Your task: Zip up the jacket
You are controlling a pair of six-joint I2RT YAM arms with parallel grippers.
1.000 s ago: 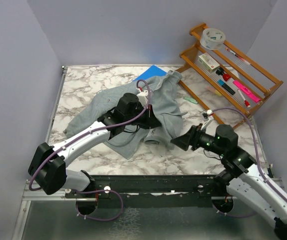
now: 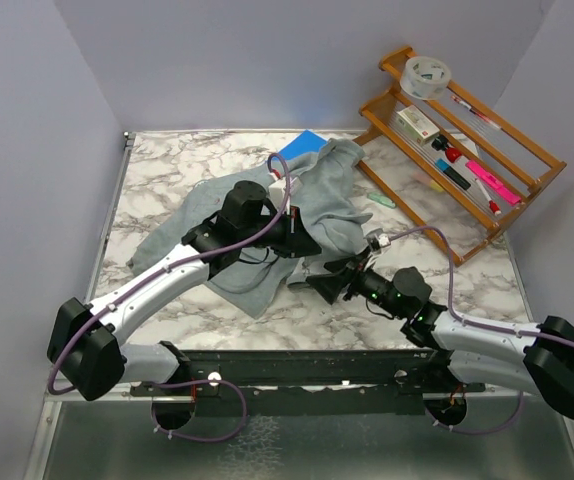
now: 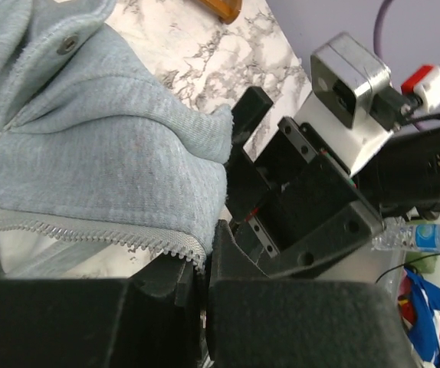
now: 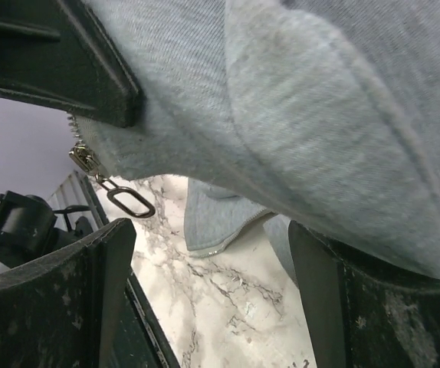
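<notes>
The grey jacket [image 2: 207, 215] lies crumpled on the marble table. My left gripper is shut on its edge where the toothed zipper tape ends. My right gripper [image 2: 332, 275] is open at the jacket's lower right, just beside the left one, with grey fabric above and between its fingers. In the right wrist view a metal zipper slider with a dangling pull [image 4: 128, 199] hangs from the fabric edge, near the left finger.
A wooden rack [image 2: 507, 140] with tape, boxes and pens stands at the back right. A blue sheet [image 2: 302, 140] lies at the back. The table's front edge is close below the arms.
My right gripper has swung leftward to the jacket beside my left gripper. The left arm has barely moved.
</notes>
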